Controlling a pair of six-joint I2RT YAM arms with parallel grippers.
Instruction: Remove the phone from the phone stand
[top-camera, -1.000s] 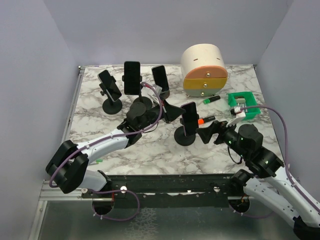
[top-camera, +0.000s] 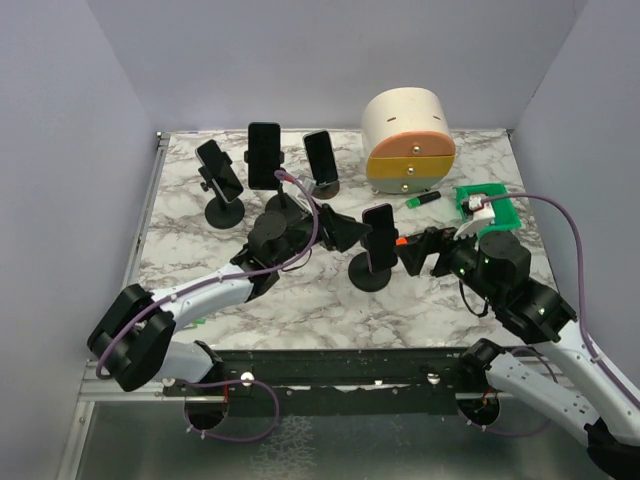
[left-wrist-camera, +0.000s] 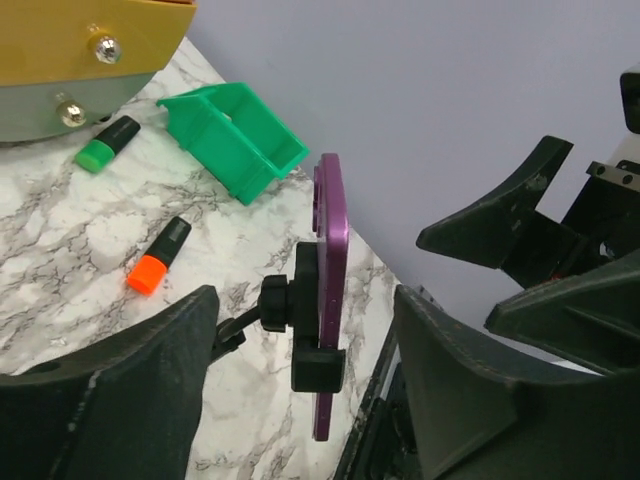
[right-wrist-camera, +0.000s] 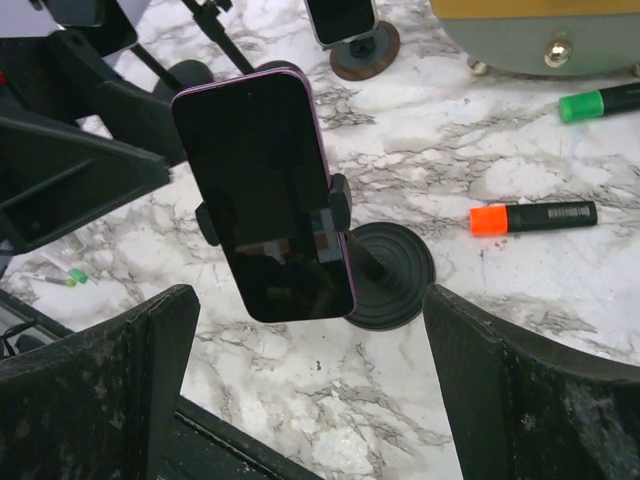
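Observation:
A phone (top-camera: 380, 232) with a purple frame sits in a black clamp stand (top-camera: 365, 275) at the centre. In the left wrist view the phone (left-wrist-camera: 330, 250) is edge-on, just beyond my left gripper's blurred fingers, which are part open. My left gripper (top-camera: 345, 228) is just left of the phone. My right gripper (top-camera: 420, 250) stands open to the phone's right; in the right wrist view the phone (right-wrist-camera: 262, 190) is upright between and beyond its fingertips.
Three other phone stands (top-camera: 225, 210) stand at the back left. A rounded drawer box (top-camera: 408, 130), green tray (top-camera: 500, 215), green marker (right-wrist-camera: 605, 103) and orange marker (right-wrist-camera: 535, 217) lie behind and to the right. The front table is clear.
My right gripper has moved slightly up and right, toward the back, beside the phone. My left gripper has shifted slightly. The phone remains in its stand.

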